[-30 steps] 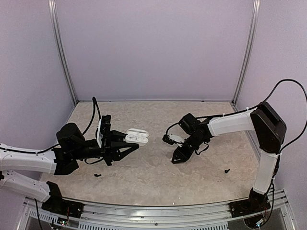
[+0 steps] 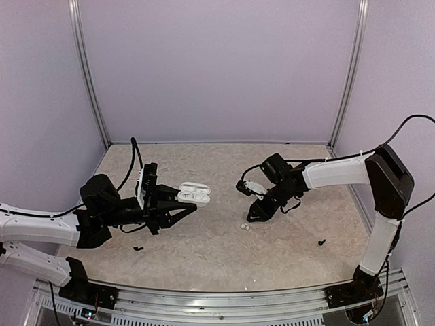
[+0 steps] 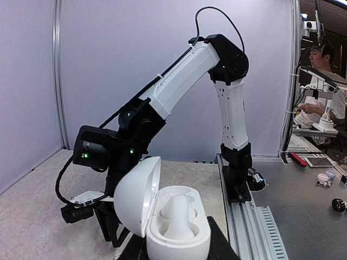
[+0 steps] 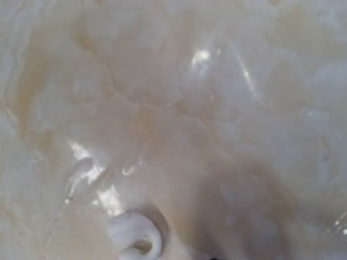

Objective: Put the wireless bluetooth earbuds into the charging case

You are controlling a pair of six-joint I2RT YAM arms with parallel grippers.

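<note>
My left gripper (image 2: 185, 210) is shut on the white charging case (image 2: 194, 197), held above the table with its lid up. In the left wrist view the case (image 3: 179, 246) faces the camera, its lid (image 3: 138, 195) swung left; I cannot tell whether an earbud sits inside. Two small white earbuds (image 2: 245, 226) lie on the table, just beside my right gripper (image 2: 258, 216). That gripper's fingers (image 3: 105, 225) appear parted in the left wrist view, with nothing seen between them. One white earbud (image 4: 153, 233) shows at the bottom of the right wrist view, blurred.
A small black piece (image 2: 321, 242) lies at the right of the table and another black piece (image 2: 138, 248) at the left. Between the two arms the marbled tabletop (image 2: 211, 255) is clear. A metal rail (image 2: 224, 297) runs along the front edge.
Over the last second my right gripper has moved up and to the right, and the earbuds it covered now show beside it. The left arm and the case have not moved.
</note>
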